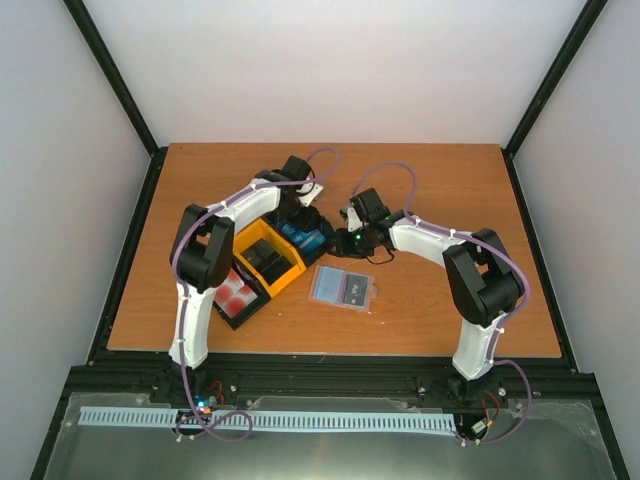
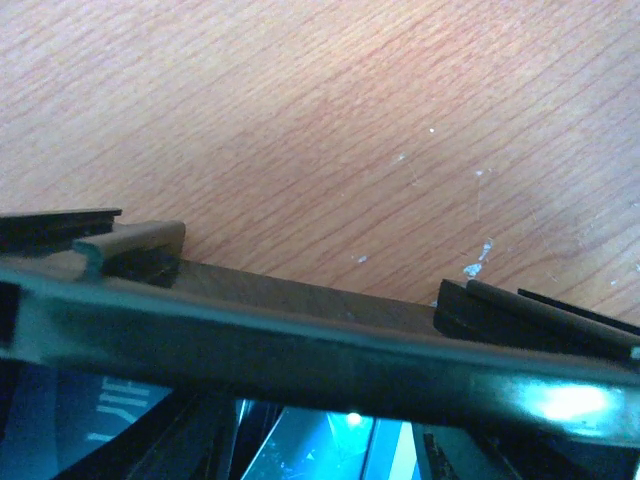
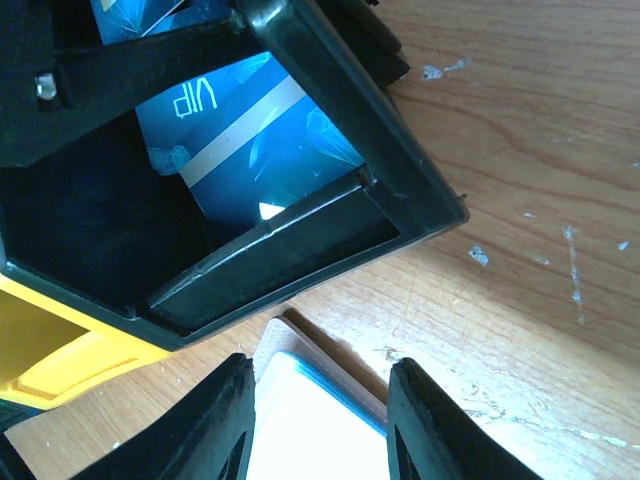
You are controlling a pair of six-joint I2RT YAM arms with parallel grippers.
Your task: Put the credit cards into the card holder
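Blue cards [image 3: 250,140] lie inside the black compartment [image 3: 400,200] at the back end of the card holder, beside its yellow compartment [image 1: 290,273]. My left gripper hangs over that black end, its fingers apart behind the dark rim; whether anything is between them is unclear. My right gripper is open just right of the holder, above a light card stack [image 3: 310,440] seen between and beyond its fingers. In the top view a clear sleeve with light-blue and grey cards [image 1: 327,285] lies on the table below the right gripper.
The holder's front black compartment holds red-and-white cards [image 1: 232,295]. The wooden table [image 1: 450,180] is bare at the back right and behind the holder. White walls surround it.
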